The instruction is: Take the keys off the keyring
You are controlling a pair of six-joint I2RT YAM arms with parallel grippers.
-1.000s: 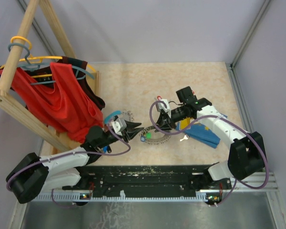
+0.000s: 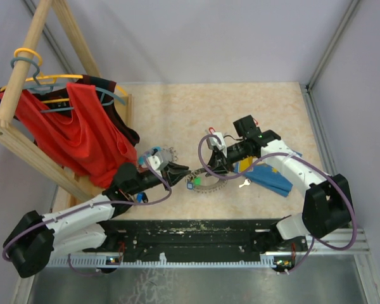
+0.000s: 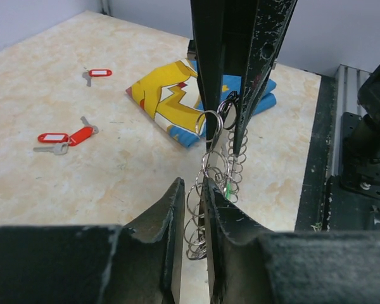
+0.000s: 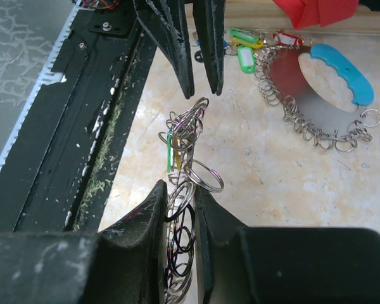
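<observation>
My right gripper [image 2: 219,168] is shut on a curved flat metal plate with steel rings [image 4: 196,130] along its edge, which hangs between the arms over the table, green and blue tags among the rings. In the left wrist view the rings [image 3: 212,171] stand upright between both grippers. My left gripper points at the ring cluster from the other side, its fingertips slightly apart in the right wrist view and just short of the top rings; in its own view a ring column lies behind its fingertips, and I cannot tell whether they touch.
Loose keys with red tags [image 3: 82,134] lie on the table [image 2: 171,114]. A folded blue-and-yellow cloth [image 2: 272,180] is at the right. A cyan-handled ringed piece [image 4: 342,66] with coloured tags lies near the wooden rack [image 2: 12,82] of hanging red garments. The back middle is clear.
My left arm has shifted very slightly over the last second, around the same spot near the rings. The right arm has not visibly moved.
</observation>
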